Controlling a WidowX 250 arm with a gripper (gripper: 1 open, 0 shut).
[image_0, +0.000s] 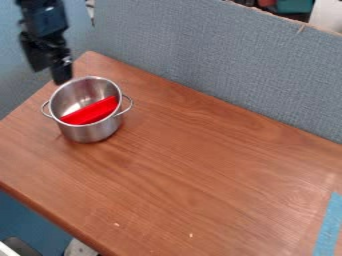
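A steel pot (74, 100) with two wire handles stands on the left part of the wooden table. A red elongated object (91, 111) lies inside it. My dark gripper (48, 72) hangs above and to the left of the pot, near the table's back left corner, apart from it. It is blurred; nothing shows in it.
Grey padded panels (201, 70) run along the back of the table. A blue tape strip (329, 222) lies at the right edge. The middle and right of the table are clear.
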